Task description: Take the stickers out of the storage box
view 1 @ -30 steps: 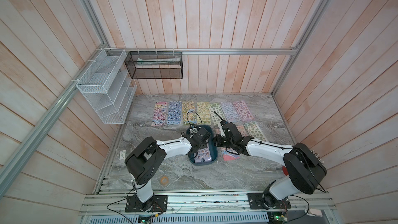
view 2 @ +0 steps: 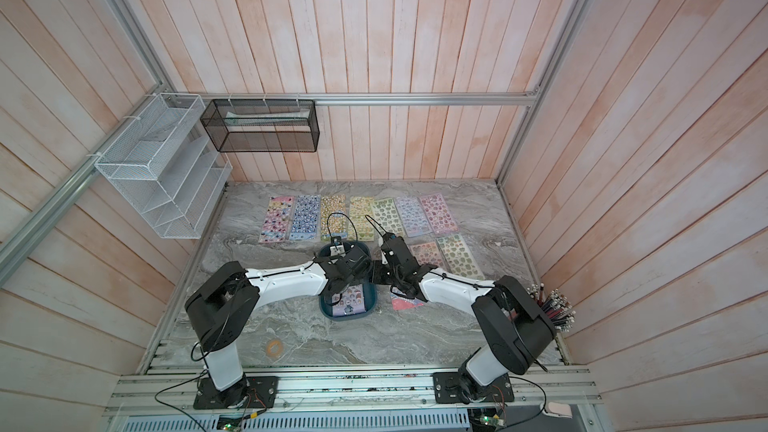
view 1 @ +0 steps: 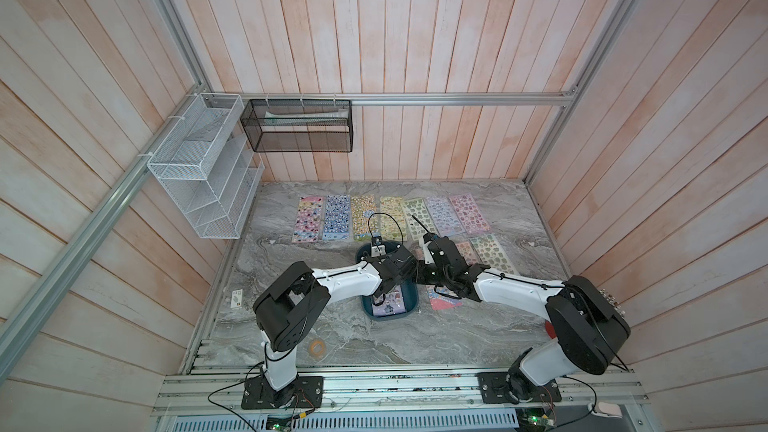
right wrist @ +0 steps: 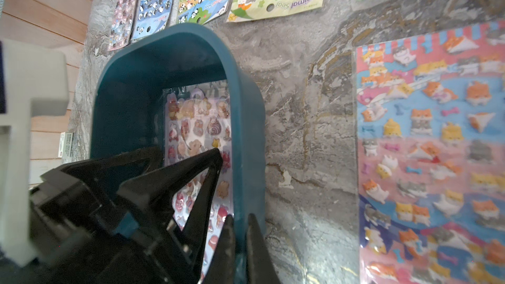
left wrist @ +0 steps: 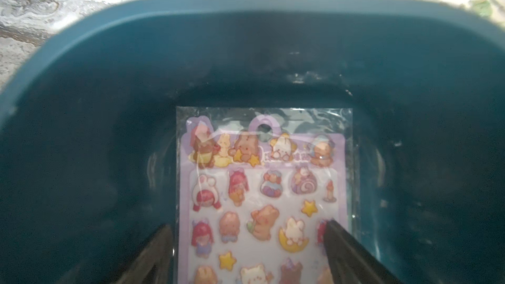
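A dark teal storage box (right wrist: 250, 126) stands mid-table. On its floor lies a purple-edged sticker sheet (left wrist: 263, 194) in clear wrap, printed with small bears and rabbits. My left gripper is inside the box above this sheet, its fingers wide apart at either side with nothing held. My right gripper is shut on the box's right wall, one finger on each side of it. In the top left view the left arm hides part of the box.
Several sticker sheets (view 1: 337, 217) lie in a row along the back. Right of the box are a dog-patterned sheet (right wrist: 431, 152) and a green-patterned sheet (view 1: 493, 253). A tape ring (view 1: 317, 347) lies at front left, with bare table around it.
My left arm has moved rightward, further over the box. The right arm holds its place at the box wall, and the sheets on the table have not moved.
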